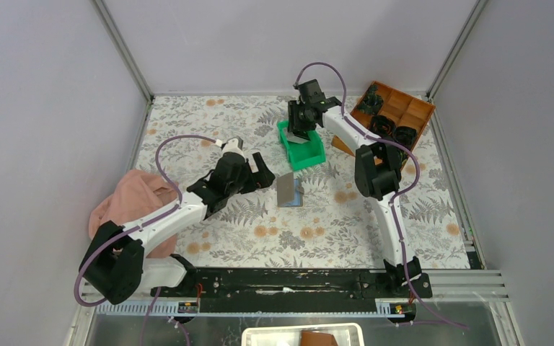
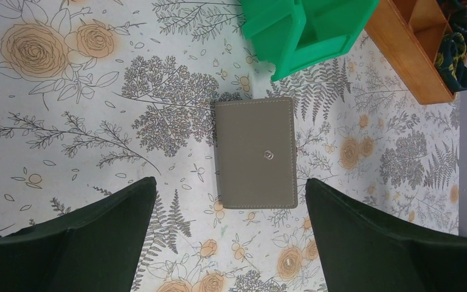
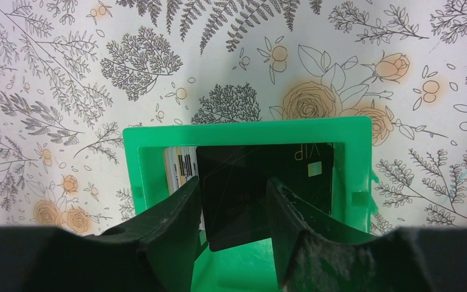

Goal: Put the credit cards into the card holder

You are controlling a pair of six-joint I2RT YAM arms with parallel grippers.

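A green plastic box [image 1: 303, 158] holds a stack of cards [image 3: 182, 167], with a black card [image 3: 255, 158] leaning on top. My right gripper is over that black card, fingers part open, fingertips at it; whether they grip it is unclear. A grey-brown card holder [image 2: 255, 149] with a stitched edge and small snap lies partly open on the patterned mat in front of the box, its cover raised and blue inside showing. My left gripper stands open above the holder, nothing between its fingers.
An orange organizer [image 1: 407, 108] with dark items stands at the back right, beside the box. A pink cloth [image 1: 130, 198] lies at the left edge. The front middle of the mat is mostly clear.
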